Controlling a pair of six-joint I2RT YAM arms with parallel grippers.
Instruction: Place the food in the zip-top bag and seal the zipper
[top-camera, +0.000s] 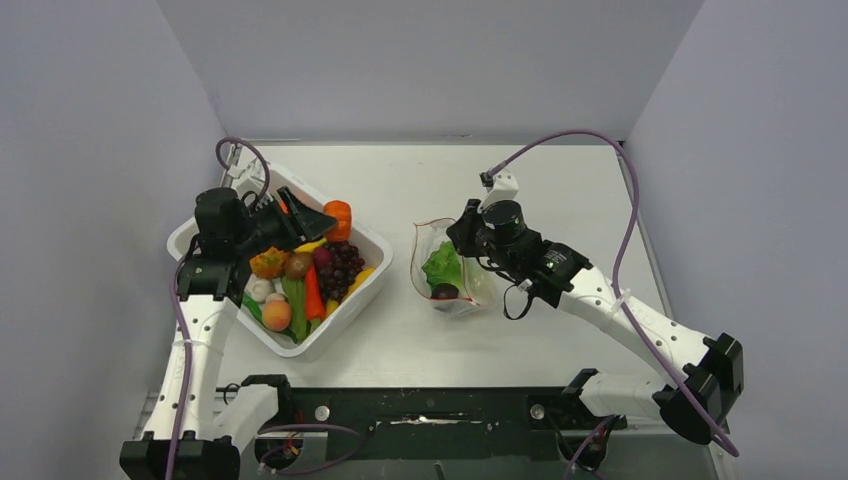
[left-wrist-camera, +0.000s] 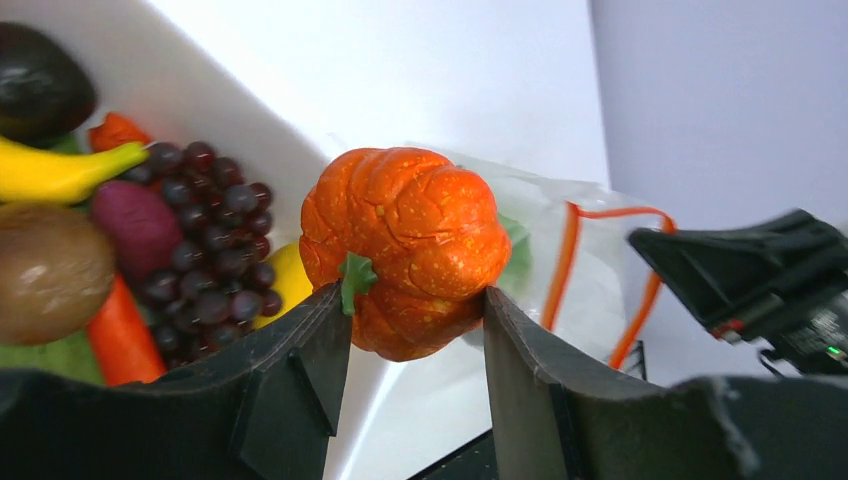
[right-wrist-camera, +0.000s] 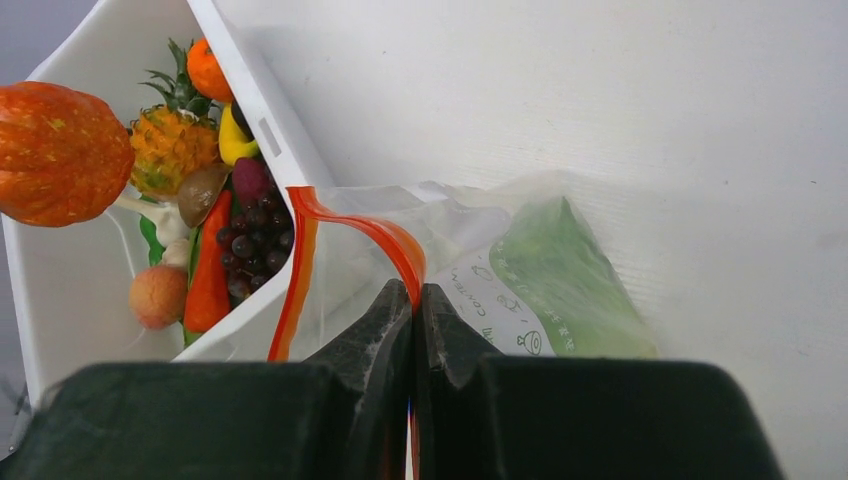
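Observation:
My left gripper holds an orange, ridged pumpkin-like food (left-wrist-camera: 405, 220) with a green stem, lifted over the right side of the white bin (top-camera: 345, 320). In the middle of the table stands the clear zip top bag (top-camera: 422, 265) with red zipper edges, holding green lettuce (top-camera: 441, 265) and a dark item (top-camera: 445, 292). My right gripper is shut on the bag's top edge and zipper.
The bin holds fruit and vegetables, including grapes (top-camera: 342, 265), a carrot (top-camera: 312, 295), a peach (top-camera: 276, 315) and a pineapple (right-wrist-camera: 172, 150). The table behind and right of the bag is clear.

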